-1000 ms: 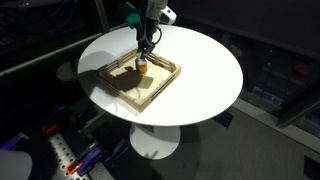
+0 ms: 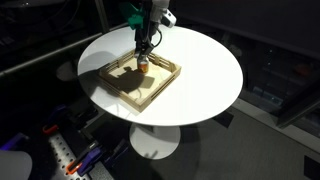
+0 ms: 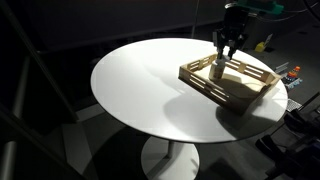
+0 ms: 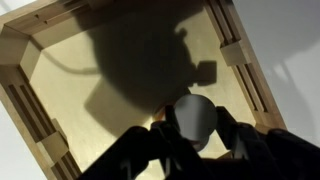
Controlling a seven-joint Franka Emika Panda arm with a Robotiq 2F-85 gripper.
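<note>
An orange-brown bottle with a pale cap (image 2: 143, 67) stands upright inside the wooden crate (image 2: 151, 99). My gripper (image 2: 143, 53) comes down on it from above and is shut around its top. In the wrist view the round grey cap (image 4: 195, 117) sits between the dark fingers. The second exterior view shows the bottle (image 3: 217, 70) near the crate's inner side, under the gripper (image 3: 221, 56). Whether its base touches the crate floor cannot be made out.
The crate has low slatted walls (image 4: 48, 140) and a bare floor otherwise. Around it, the round white table (image 2: 205, 75) is clear, with wide free room on one side.
The bottle and my gripper have shifted very slightly to the right within the crate. The grip on the bottle looks the same, and the crate has not moved.
</note>
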